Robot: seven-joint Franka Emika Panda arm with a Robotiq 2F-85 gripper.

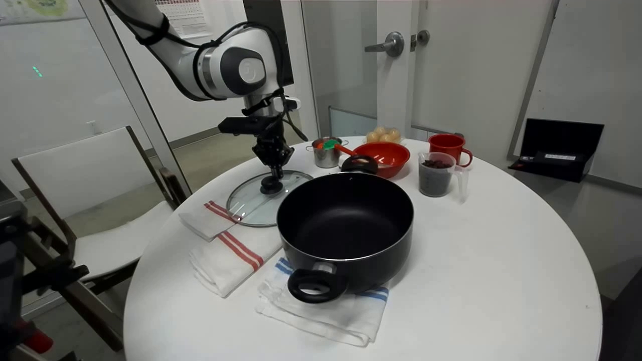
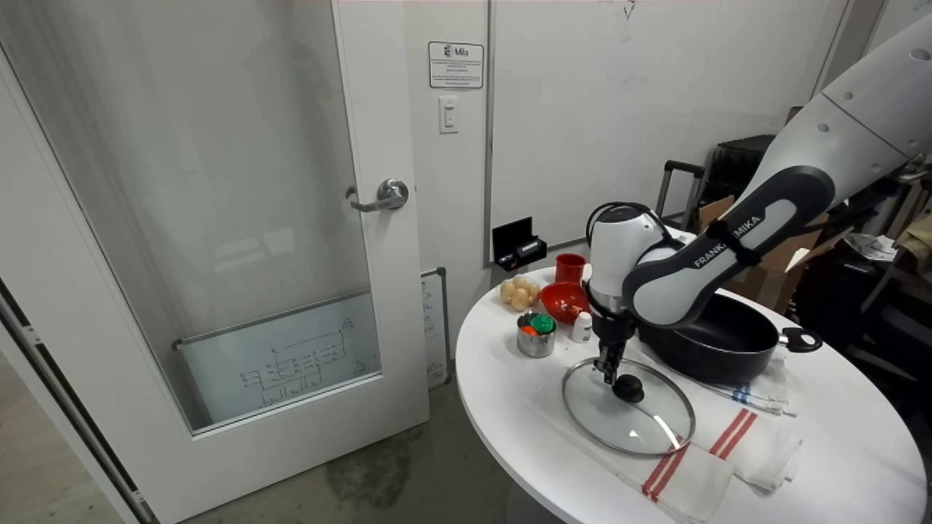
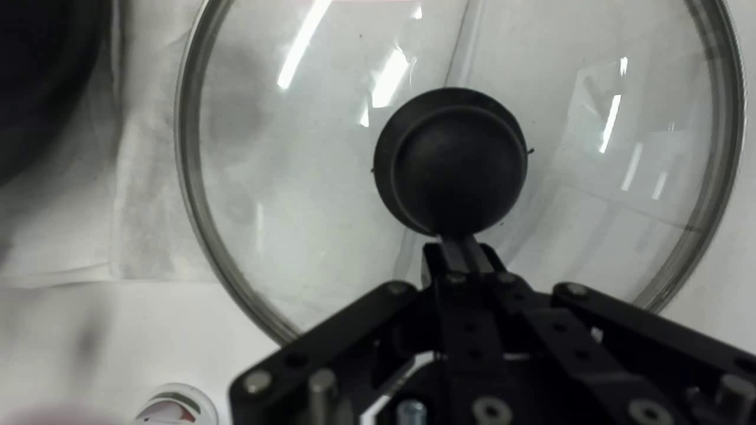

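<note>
A round glass lid (image 3: pixel 283 234) with a metal rim lies on the table, partly over a red-striped towel (image 1: pixel 241 255). Its black knob (image 3: pixel 453 166) points up. In the wrist view my gripper is shut, its fingertips together at the knob's edge and the knob beyond them. Nothing shows between the fingers. From the second exterior view, the gripper (image 2: pixel 607 375) comes down beside the knob (image 2: pixel 628 388), over the lid. A black pot (image 1: pixel 346 210), empty and uncovered, rests on a blue-striped towel (image 1: pixel 328 316) close to the lid.
Behind the pot are a steel cup (image 1: pixel 326 155), a red bowl (image 1: pixel 391 156), a red mug (image 1: pixel 448 144), a measuring cup (image 1: pixel 436 174) and several round tan items (image 2: pixel 520 292). A small white bottle (image 2: pixel 582 327) stands near the lid. The table's right side (image 1: pixel 499 258) is clear.
</note>
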